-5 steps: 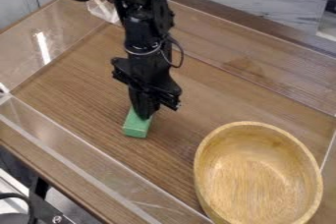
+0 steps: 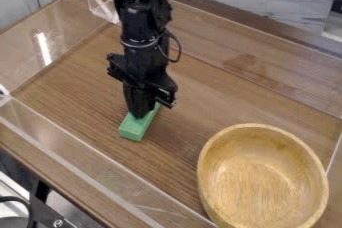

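The black robot arm reaches down from the top to its gripper (image 2: 140, 102), which is low over the table at a small green block (image 2: 134, 125). The block lies on the wooden table at the upper end partly under the fingertips. Whether the fingers grip the block or rest against it is hard to tell, as the dark gripper hides that end.
A large light wooden bowl (image 2: 263, 177) stands at the lower right. The wooden table (image 2: 234, 82) is clear behind it and to the left of the arm. A pale marbled wall runs along the back.
The gripper and arm have shifted slightly over the last second. The green block sits a little to the left of where it was a second ago, with small changes in how much shows.
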